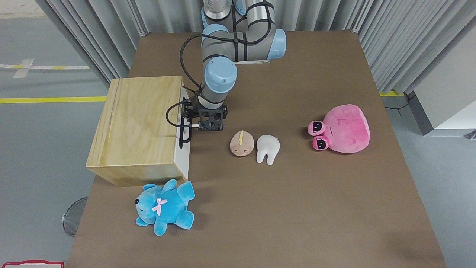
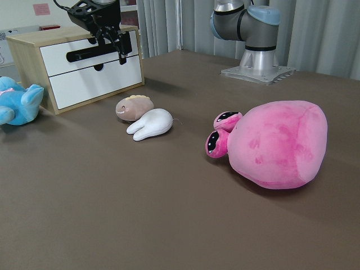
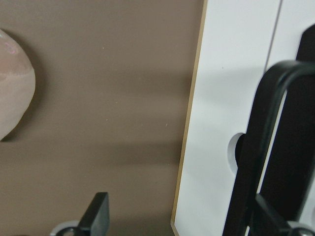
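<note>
A wooden cabinet (image 1: 134, 125) with two white drawers (image 2: 95, 82) stands on the brown table. Its upper drawer carries a long black bar handle (image 2: 81, 54); round dark finger holes show in the drawer fronts. My gripper is at this handle, against the cabinet's front, in all three views. In the wrist view one finger overlaps the handle (image 3: 256, 147) on the right and the other is over bare table, with a wide gap between them, so the gripper is open.
A blue bear (image 1: 165, 210) lies before the cabinet. A beige round plush (image 1: 241, 147), a white tooth plush (image 1: 267, 145) and a pink plush (image 1: 346, 129) lie to the right. The table's front right is clear.
</note>
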